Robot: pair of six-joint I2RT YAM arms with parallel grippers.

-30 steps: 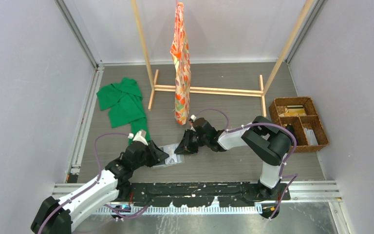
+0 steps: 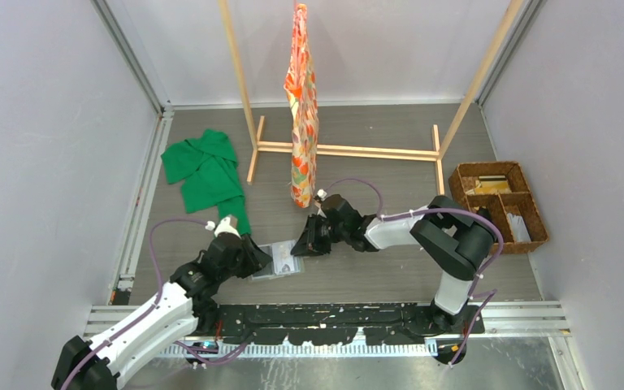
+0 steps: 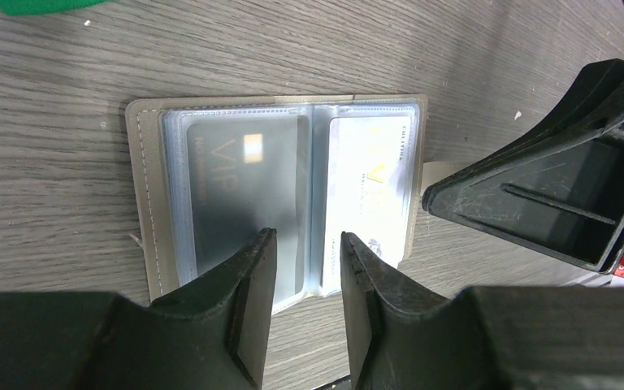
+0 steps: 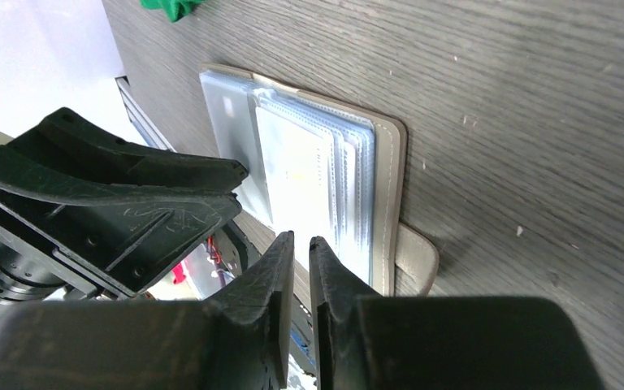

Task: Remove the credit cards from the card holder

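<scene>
The card holder [image 2: 288,257] lies opened flat on the table between my two grippers. Its beige cover [image 3: 153,195] borders clear plastic sleeves. A dark grey card [image 3: 221,183] marked VIP sits in the left sleeve, and a white card [image 3: 363,175] in the right one. My left gripper is part open over the holder's near edge, nothing seen between its fingers. Layered sleeve edges [image 4: 356,191] show on the right side of the holder. There my right gripper is shut to a narrow gap; whether it pinches anything is hidden.
A green cloth [image 2: 205,171] lies at the back left. Patterned fabric [image 2: 301,106] hangs from a wooden rack [image 2: 357,152] behind the holder. On the far right stands a divided wicker basket [image 2: 536,215]. Bare table spreads right of the rack's fabric.
My left gripper has shifted a little to the left, uncovering more of the holder. The right gripper has moved only slightly, and the holder stays in about the same place.
</scene>
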